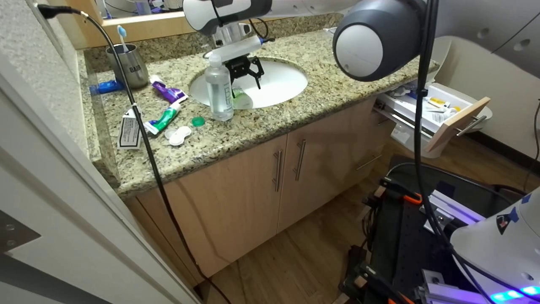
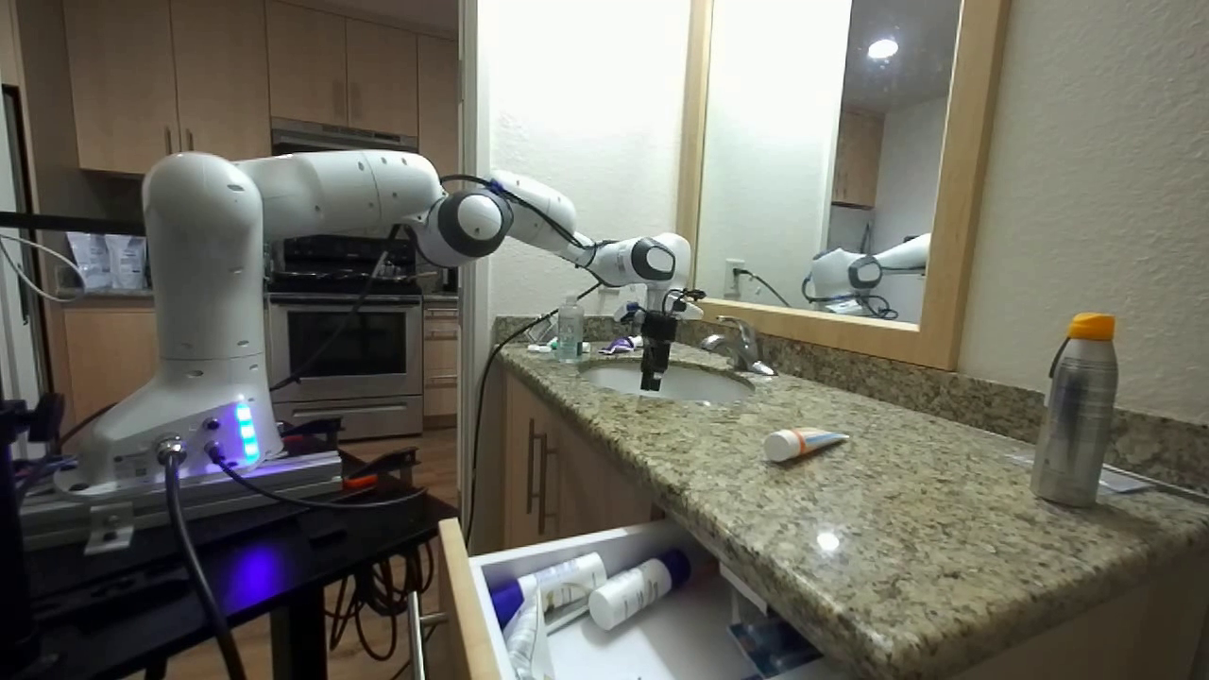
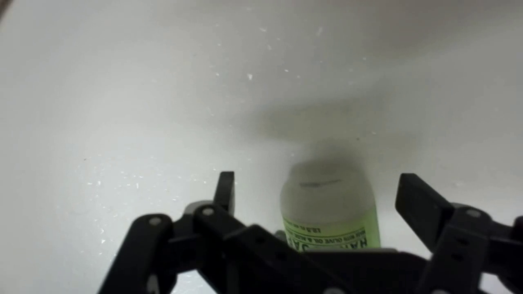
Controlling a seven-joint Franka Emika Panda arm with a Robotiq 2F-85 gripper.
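Observation:
My gripper stands open over the sink, its two black fingers spread wide. In the wrist view, a hand soap bottle with a lime-green label and a pale rounded end shows between and below the fingers, touching neither as far as I can see. The gripper body hides the rest of it. Exterior view 1 shows part of that green bottle in the basin, behind a clear bottle. From the side, the gripper points down at the basin beside the faucet.
An upright clear bottle stands at the basin's front-left edge, close to the gripper. Toothpaste tubes and a metal cup occupy the left counter. A white tube and steel bottle sit right; a drawer hangs open.

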